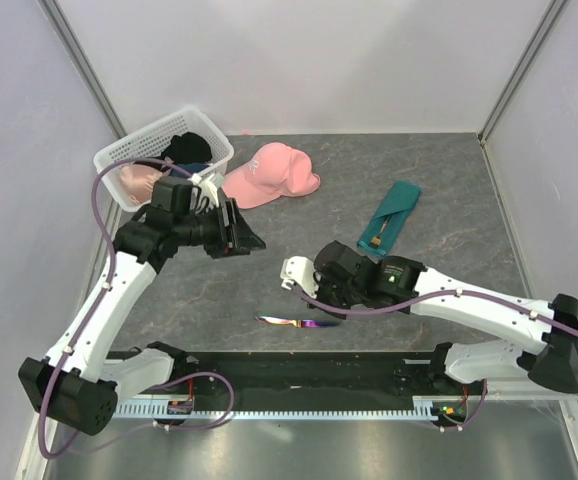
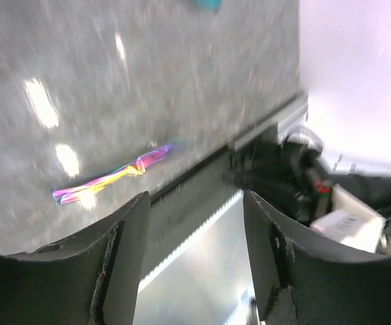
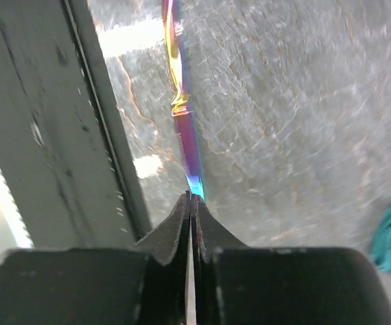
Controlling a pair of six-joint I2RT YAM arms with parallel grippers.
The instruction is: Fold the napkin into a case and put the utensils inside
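Observation:
An iridescent knife (image 1: 294, 321) lies on the grey top near the front edge; its gold and purple length (image 3: 182, 115) shows in the right wrist view. My left gripper (image 1: 239, 237) hangs above and left of it, fingers apart with nothing between them (image 2: 195, 203). My right gripper is shut, nothing visible between its fingers, over the knife's blue end. The folded teal napkin (image 1: 397, 205), with something gold on it, lies at the right.
A white basket (image 1: 109, 155) with clothing stands at the back left, a pink cap (image 1: 274, 175) beside it. The middle of the surface is clear. Walls bound both sides.

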